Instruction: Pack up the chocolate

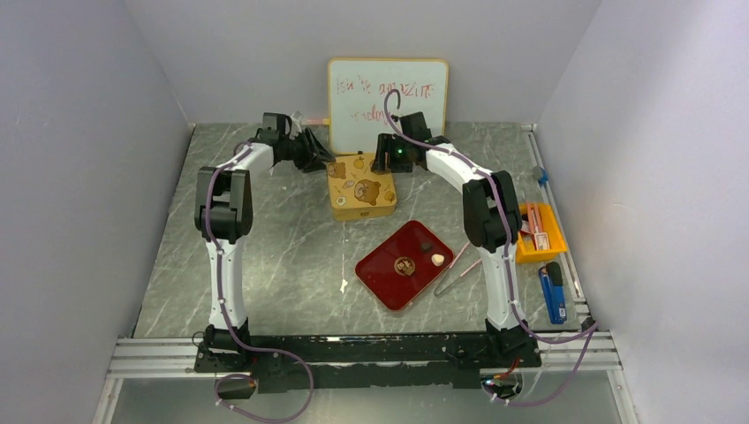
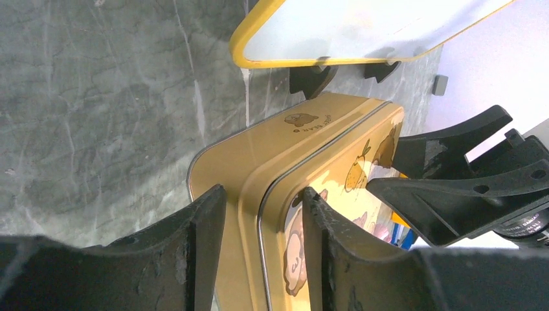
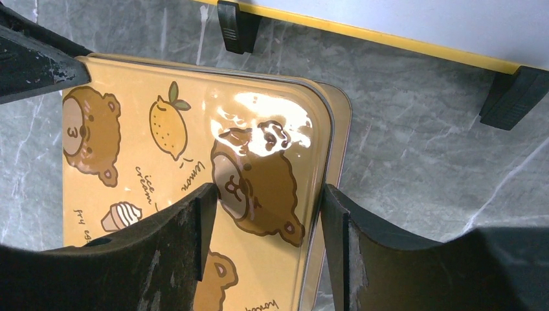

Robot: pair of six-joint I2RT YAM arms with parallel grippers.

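A yellow tin box [image 1: 366, 192] with bear drawings has its lid [image 3: 142, 155] on and stands at the back centre of the table. My left gripper is part open at the box's back left corner, one finger outside the wall and the other over the lid. At the other back corner, my right gripper is open, its fingers on either side of the lid's edge. Nearer the front, a dark red tray [image 1: 382, 283] carries a round brown piece [image 1: 404, 267], a dark piece [image 1: 425, 247] and a white piece [image 1: 438, 260], all small in view.
Behind the box stands a whiteboard [image 1: 389, 102] on black feet [image 3: 515, 97]. Metal tongs [image 1: 459, 276] lie beside the tray. On the right are a yellow bin [image 1: 540, 252] and a blue tool [image 1: 553, 296]. The table's left part is clear.
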